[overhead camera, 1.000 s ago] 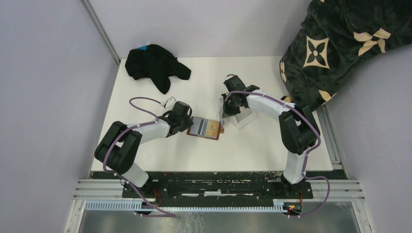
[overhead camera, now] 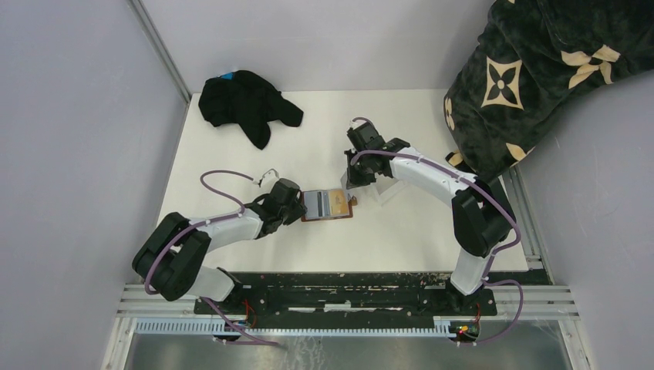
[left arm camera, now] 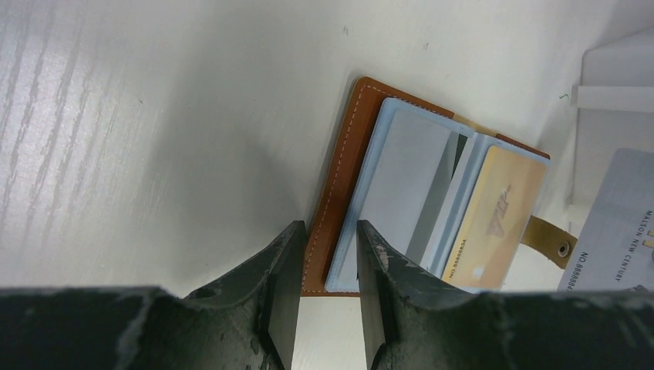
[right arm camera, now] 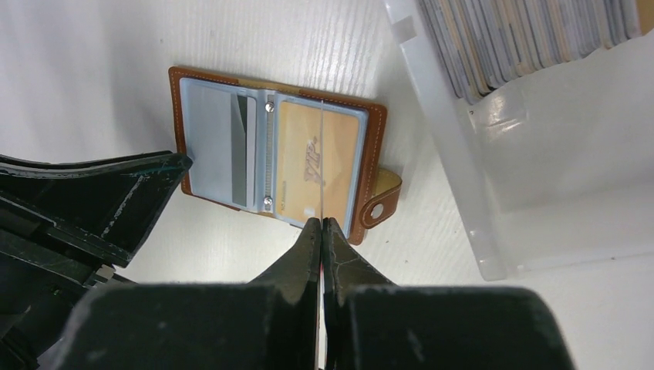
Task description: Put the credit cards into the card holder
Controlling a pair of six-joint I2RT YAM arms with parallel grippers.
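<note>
The brown card holder (overhead camera: pixel 328 205) lies open on the table, with clear sleeves and a gold card (right arm camera: pixel 316 158) in its right side. My left gripper is at the holder's left edge, its fingers apart with a strip of the brown border showing between the fingers. My right gripper is shut on a thin silver credit card (left arm camera: pixel 617 223). That card looks edge-on in the right wrist view, as a fine line above the gold card. Whether it touches the holder cannot be told.
Right of the holder, a white box (right arm camera: pixel 455 154) contains a row of several cards (right arm camera: pixel 524 38). A strap with a snap (right arm camera: pixel 379 208) sticks out from the holder's right edge. Black cloth (overhead camera: pixel 247 104) lies at the back left. The table's front is clear.
The holder has turned from slanted to nearly square with the table and shifted slightly right. My left gripper has come a little toward the front; the right gripper has moved left with its card.
</note>
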